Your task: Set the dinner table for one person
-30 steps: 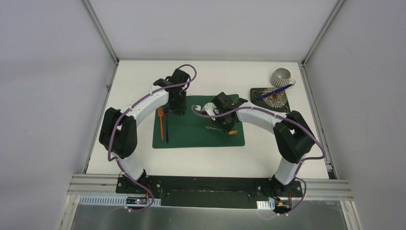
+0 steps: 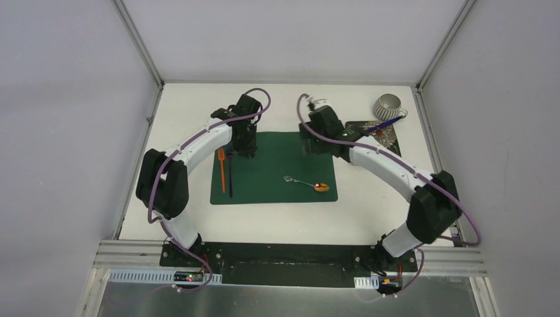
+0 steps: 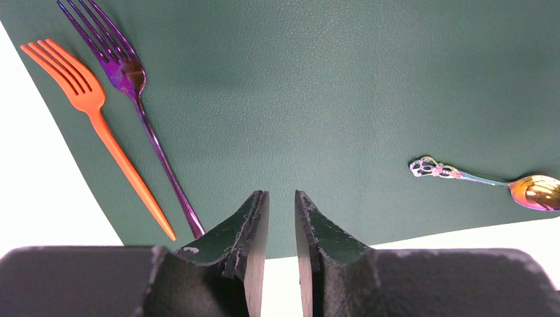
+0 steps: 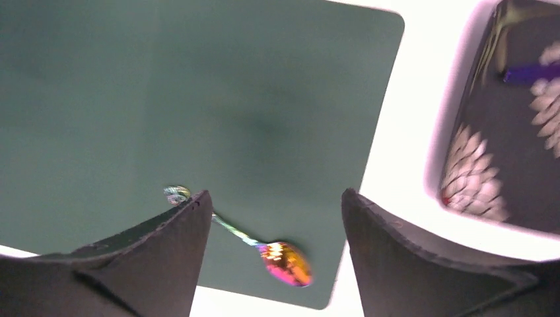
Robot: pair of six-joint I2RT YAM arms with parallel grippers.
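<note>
On the green placemat (image 2: 271, 185), an orange fork (image 3: 119, 152) and a purple fork (image 3: 158, 145) lie side by side at the left; an iridescent spoon (image 3: 528, 188) lies crosswise at the lower right. My left gripper hovers over the mat right of the forks, fingertips slightly apart, nothing between them. My right gripper is open and empty above the mat's right part, higher than the spoon. A dark flower-patterned square plate (image 4: 508, 172), with a blue utensil (image 4: 531, 72) on it, is right of the mat, partly hidden by the right arm in the top view.
A ribbed cup (image 2: 386, 105) stands at the back right. The white table (image 2: 191, 105) is clear at the back left and along the front. Frame rails and walls bound the sides and back.
My right gripper has moved up and back from the spoon, uncovering it on the mat, and that arm has swung rightward at the elbow. The left arm looks unchanged.
</note>
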